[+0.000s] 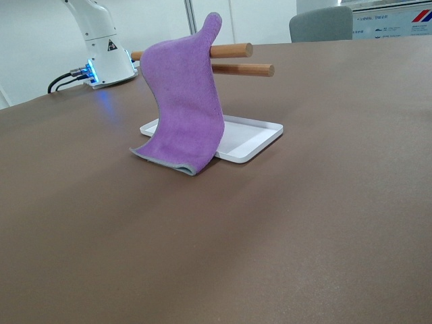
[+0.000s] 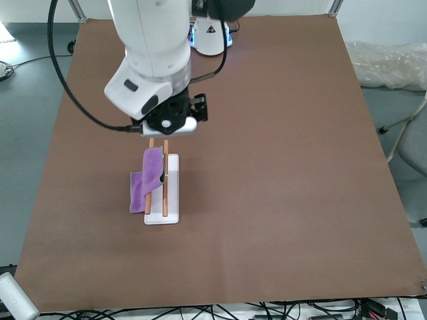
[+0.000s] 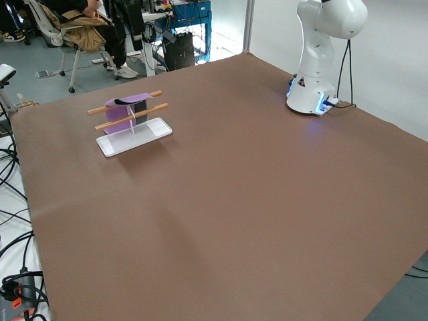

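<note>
A purple cloth (image 2: 148, 175) with grey edging drapes over a rack of two wooden rods (image 1: 240, 69) on a white tray (image 3: 136, 138); in the top view it hangs down past the tray onto the table (image 1: 290, 223). In the left view my white arm reaches over the table above and behind the rack, with its black end fitting (image 2: 170, 113) just beyond the rods' far end. The fingertips are hidden under the arm, so the gripper's state does not show.
The brown table is otherwise clear, with wide free room right of the rack in the left view. Cables (image 3: 13, 281) run along the table's edge, and a grey chair (image 1: 321, 28) stands beyond it.
</note>
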